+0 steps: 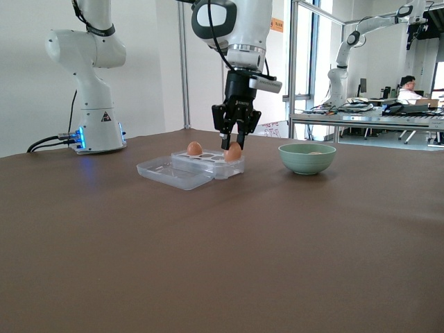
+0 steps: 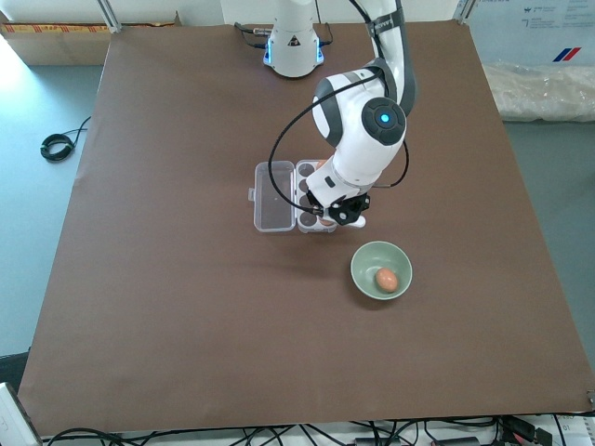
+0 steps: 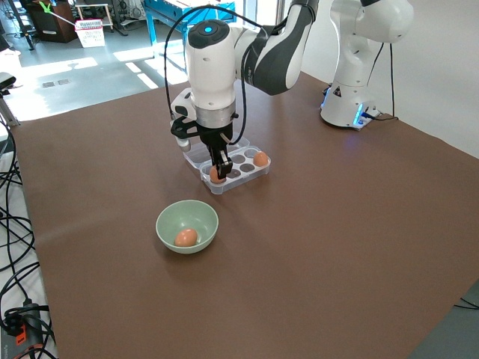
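Observation:
The black gripper (image 1: 232, 143) is lowered over the clear plastic egg carton (image 2: 274, 197), whose lid lies folded open. In the top view its fingertips are by an egg (image 1: 234, 152) at the carton's near end; whether they grip it is unclear. Another egg (image 3: 260, 159) sits in the opposite end of the carton, beside empty wells. A pale green bowl (image 3: 187, 215) stands apart from the carton toward the table's edge, with one egg (image 2: 387, 279) inside it.
The brown table (image 2: 204, 325) is broadly clear around the carton and bowl. A white robot arm (image 1: 94, 111) stands at the back, with cables at its base. Loose cables run along one outer side of the table.

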